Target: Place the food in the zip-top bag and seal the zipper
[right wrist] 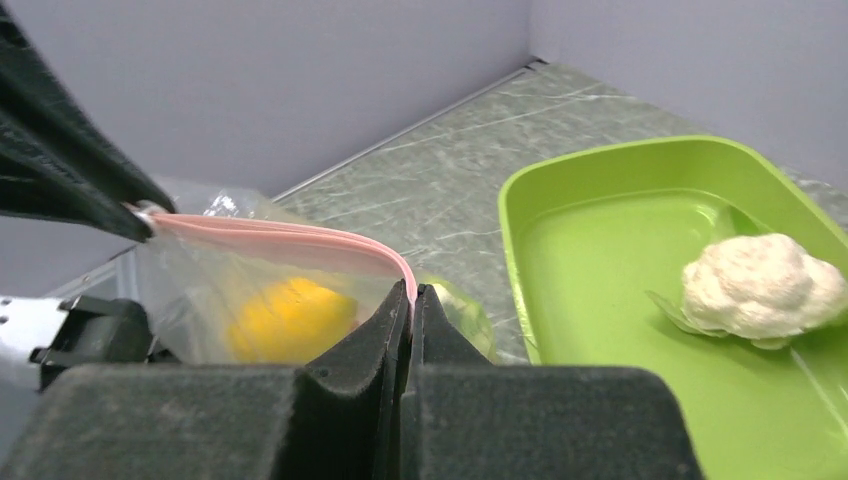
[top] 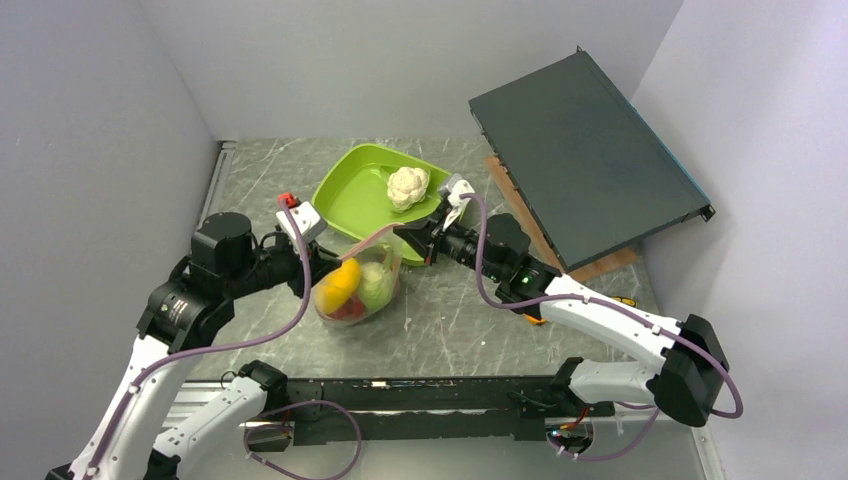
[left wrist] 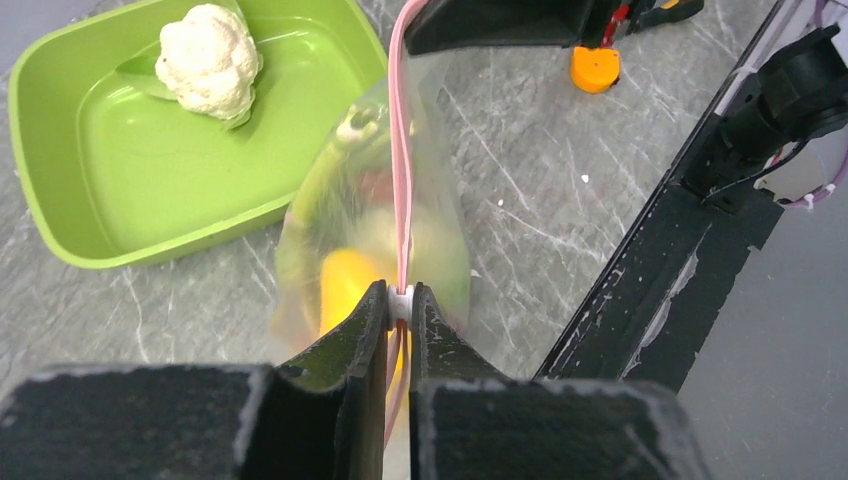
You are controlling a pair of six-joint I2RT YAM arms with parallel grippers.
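The clear zip bag (left wrist: 455, 220) hangs between my two grippers, with a yellow food piece (top: 339, 286), a pale green one (top: 375, 287) and something red at its bottom. Its pink zipper edge (left wrist: 401, 160) is stretched between them. My left gripper is shut on the white zipper slider (left wrist: 401, 303). In the left wrist view, the edge strips lie together towards the right gripper and part below the slider. On the zipper's other end, my right gripper is shut, the thin pink strip (right wrist: 345, 240) running between its fingertips.
Behind the bag stands a green bin (top: 338, 190) with a white cauliflower (top: 408, 187) in it. A large dark panel (top: 590, 150) rises at the back right. An orange object (left wrist: 595, 68) lies beyond the right gripper. The front middle of the counter is clear.
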